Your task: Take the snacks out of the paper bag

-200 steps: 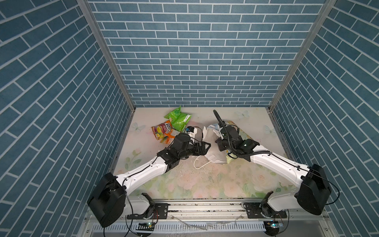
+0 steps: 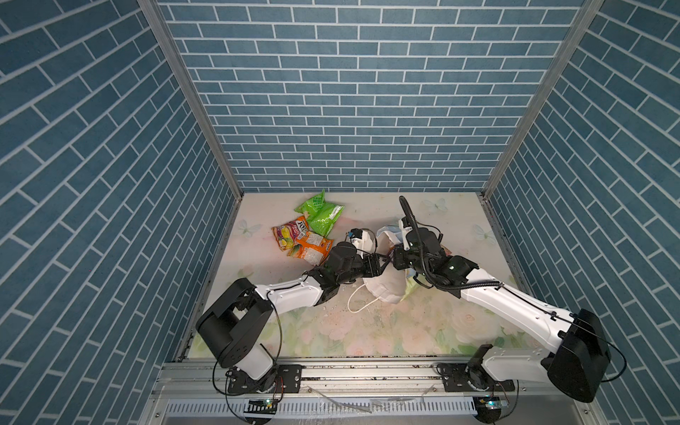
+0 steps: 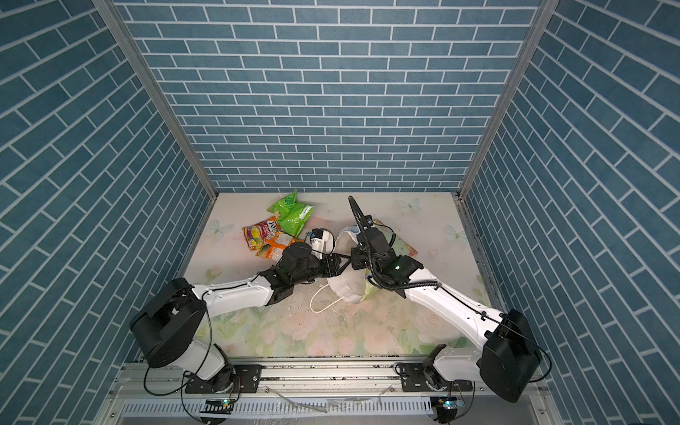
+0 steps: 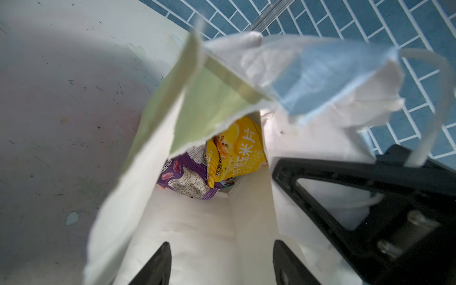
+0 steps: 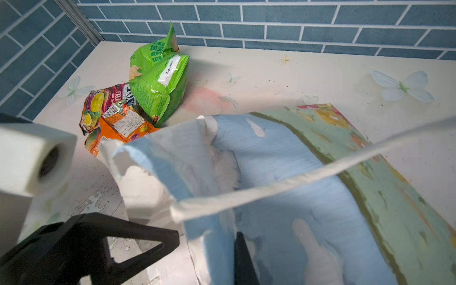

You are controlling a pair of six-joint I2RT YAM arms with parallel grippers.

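Observation:
The white-lined paper bag (image 4: 185, 223) lies on its side, mouth toward my left gripper. Inside, a yellow snack packet (image 4: 237, 147) rests on a purple packet (image 4: 187, 180). My left gripper's fingertips stand apart at the mouth; whether they pinch anything is unclear. My right gripper (image 2: 398, 258) is at the bag's upper rim, which runs between its fingers in the right wrist view, with a white handle above. Green packets (image 5: 159, 85), a fruit packet (image 5: 99, 106) and an orange packet (image 5: 125, 125) lie outside, at back left.
Blue tiled walls enclose the table (image 2: 481, 326) at back and sides. The table's front strip and back right corner are clear. Both arms crowd round the bag at the centre.
Both grippers have shifted slightly rightward, the right one also raised, and the bag's mouth stands higher. The left arm's elbow has risen. The loose packets are unmoved.

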